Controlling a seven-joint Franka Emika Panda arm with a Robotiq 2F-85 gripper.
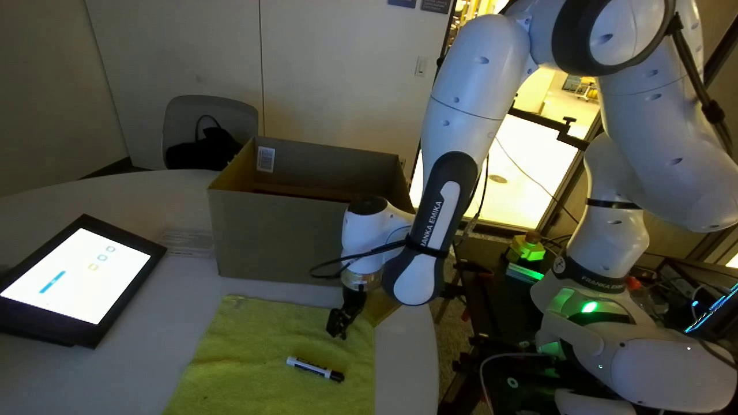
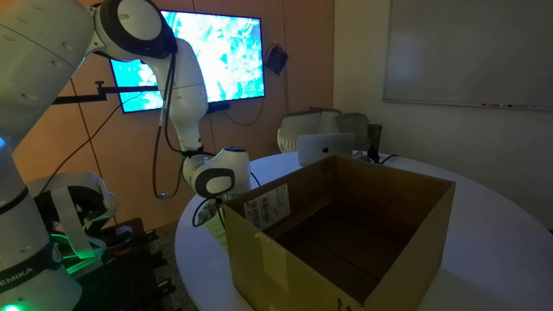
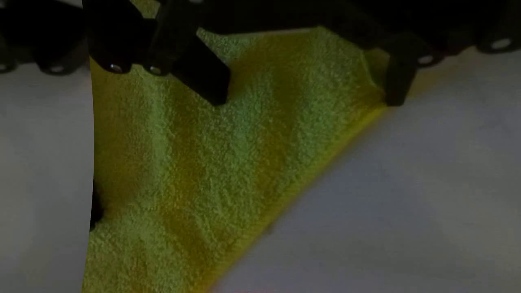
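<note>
A yellow-green cloth [image 1: 259,353] lies on the white table. On it rests a marker [image 1: 312,369] with a white barrel and a dark end. My gripper [image 1: 339,332] is over the cloth, behind the marker as exterior view 1 sees it and apart from it. In the wrist view the gripper stands open, its two dark fingers well apart. Only the cloth [image 3: 234,161] and its edge show between and beyond them; whether the fingertips touch it I cannot tell. Exterior view 2 has the gripper and the marker hidden behind the box.
A large open cardboard box [image 1: 283,238] stands behind the cloth, close to my wrist; its visible inside looks empty in exterior view 2. A lit tablet [image 1: 83,273] sits at the left. In exterior view 2 a laptop [image 2: 326,147] stands past the box.
</note>
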